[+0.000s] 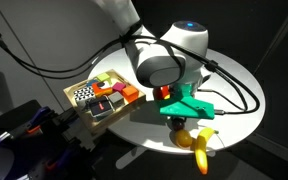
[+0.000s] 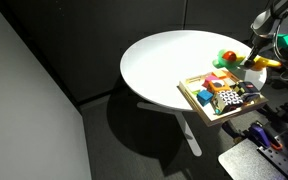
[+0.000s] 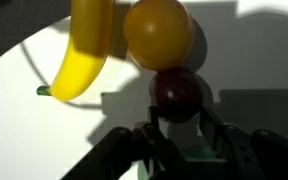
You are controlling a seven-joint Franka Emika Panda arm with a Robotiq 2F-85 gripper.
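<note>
A dark purple, plum-like ball [image 3: 176, 92] lies on the white round table, touching or almost touching an orange [image 3: 159, 33]. My gripper is down at the ball, with its fingers [image 3: 158, 143] apart on either side of the ball's near part. Whether they touch it cannot be made out. In exterior view 1 the ball [image 1: 176, 124] shows just below the green part of my gripper, beside the orange [image 1: 184, 139]. A yellow banana [image 3: 86, 40] lies beside the orange.
A wooden tray [image 2: 200, 105] of coloured blocks stands toward the table's edge. A red ball [image 2: 230, 57] and something green [image 2: 221, 55] lie near the gripper. Beneath the fingers a green shape [image 3: 197, 153] is partly hidden. Much of the table [image 2: 164, 60] is clear.
</note>
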